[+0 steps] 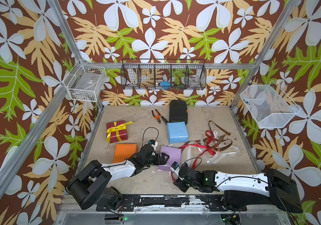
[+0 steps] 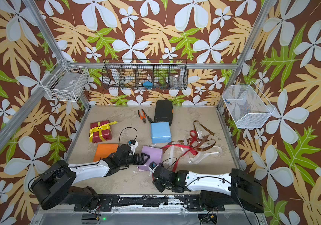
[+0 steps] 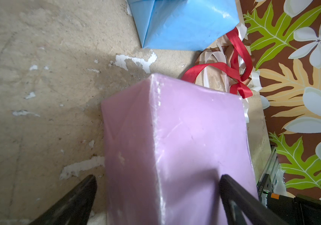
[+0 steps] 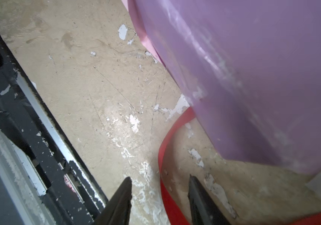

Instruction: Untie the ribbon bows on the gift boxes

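Note:
The purple gift box sits at the front middle of the table, with no bow on its visible faces. My left gripper is open at its left side, with part of the box between its fingers. Low beside the box's near right corner, my right gripper is open. A red ribbon passes between its fingertips in the right wrist view and disappears at the box's lower edge; I cannot tell if they touch it. A dark red box at the back left bears a tied yellow ribbon bow.
The blue box and orange box show no ribbon. Loose red ribbon, brown ribbon and white ribbon lie tangled at the right. Pliers and a black case lie at the back.

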